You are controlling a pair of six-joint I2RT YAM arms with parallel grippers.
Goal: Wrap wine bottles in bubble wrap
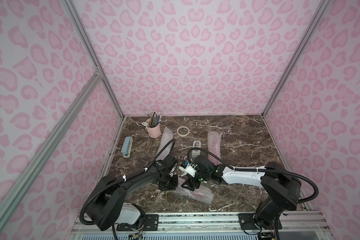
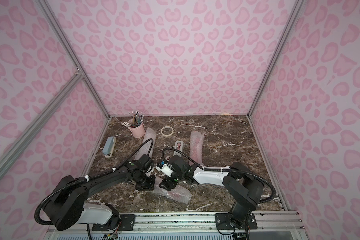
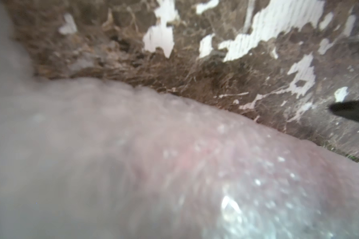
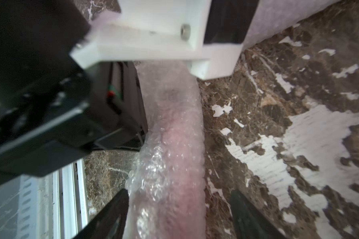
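A bubble-wrapped bottle (image 1: 198,194), pinkish under the wrap, lies along the front of the table. My left gripper (image 1: 170,186) is at its left end; the wrap fills the left wrist view, so its fingertips are mostly hidden and their state is unclear there. My right gripper is over the bottle with fingers apart, one either side of the wrap (image 4: 165,171), not visibly closed on it. Two more bubble-wrap rolls (image 1: 214,142) lie farther back, left and right of centre.
A pink cup of brushes (image 1: 153,130), a tape ring (image 1: 183,127), a blue-grey stapler (image 1: 126,146) and a small grey device (image 1: 196,146) stand behind the arms. The back right of the marble table is clear. Both wrists are close together at the centre front.
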